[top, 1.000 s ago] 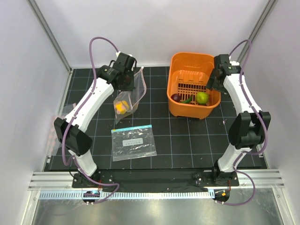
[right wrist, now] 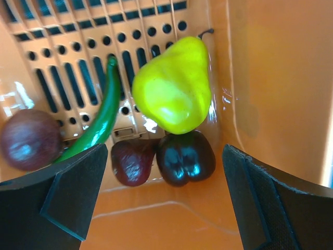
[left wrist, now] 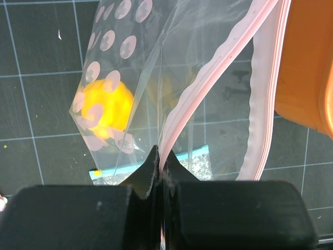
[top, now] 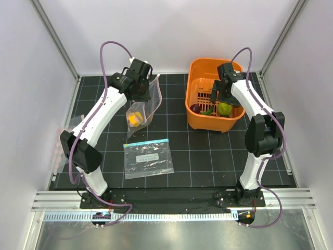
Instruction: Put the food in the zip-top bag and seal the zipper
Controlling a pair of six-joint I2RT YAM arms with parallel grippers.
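My left gripper is shut on the pink-edged rim of a clear zip top bag (left wrist: 213,88), which hangs with its mouth spread open. Inside the bag lies a yellow food piece (left wrist: 106,107). Over the orange basket (top: 200,122), my right gripper stands open with nothing between its fingers. Below it in the right wrist view are a yellow-green pear-shaped food (right wrist: 174,86), a green chili (right wrist: 101,112), a dark round food (right wrist: 31,139), and two dark red-brown pieces (right wrist: 132,162) (right wrist: 184,159) side by side against the wall.
A flat clear bag with a blue zip strip (top: 148,159) lies on the dark gridded table in front of the hanging bag. Basket walls rise around the right gripper. Bare table (top: 208,161) stretches before the basket.
From the basket's right side, my right gripper has moved left and in over the food, hiding part of it from the top view. The left arm and hanging bag look still.
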